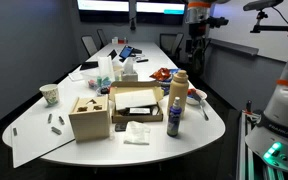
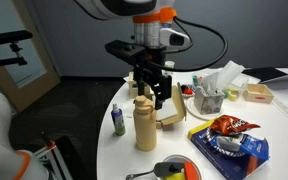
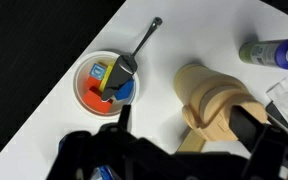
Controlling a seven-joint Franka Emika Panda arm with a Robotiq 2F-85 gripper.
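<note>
My gripper is open in the wrist view, its dark fingers wide apart with nothing held between them. A tan bottle [image 3: 212, 92] stands below, nearer the right finger, which covers part of its top. In exterior view 2 the gripper hangs close above or in front of the tan bottle [image 2: 146, 128]; the exact gap cannot be told. Left of the bottle in the wrist view is a white bowl [image 3: 81, 91] holding small coloured items, with a dark-headed utensil [image 3: 137, 48] lying across its rim.
A dark spray can [image 1: 174, 118] stands near the bottle. Behind it are an open cardboard box [image 1: 137, 99], a smaller box [image 1: 90, 124] and a white cloth [image 1: 137, 133]. Red and blue snack bags [image 2: 240, 144] lie beside the bowl. The table's left part has free room.
</note>
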